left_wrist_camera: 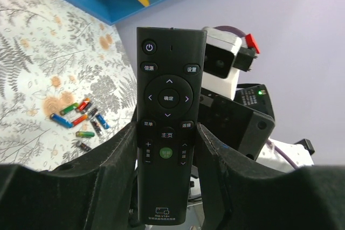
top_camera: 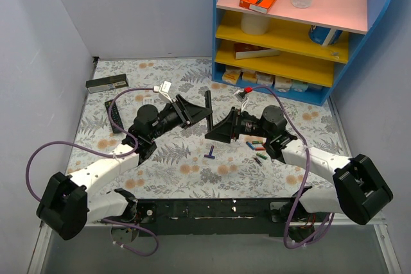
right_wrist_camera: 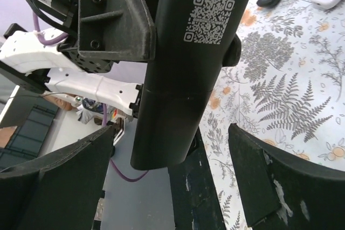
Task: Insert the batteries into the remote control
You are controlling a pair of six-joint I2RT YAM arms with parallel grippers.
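Observation:
Between the two arms, above the table, stands a black remote control (top_camera: pixel 209 110), roughly upright, clamped by my left gripper (top_camera: pixel 204 112). Its button face (left_wrist_camera: pixel 164 100) fills the middle of the left wrist view, between the left fingers. In the right wrist view its back (right_wrist_camera: pixel 171 106) shows, with QR codes and a seam line across it; no battery cavity is visible. My right gripper has its fingers apart on either side of the remote's lower end, with gaps to both. Several loose batteries (left_wrist_camera: pixel 83 117) in green, blue, red and black lie on the table.
A second dark remote (top_camera: pixel 113 115) and a black box (top_camera: pixel 106 83) lie at the left. Two blue-purple batteries lie mid-table, in a T shape. The blue shelf (top_camera: pixel 214 36) stands at the back right. Patterned table in front is mostly clear.

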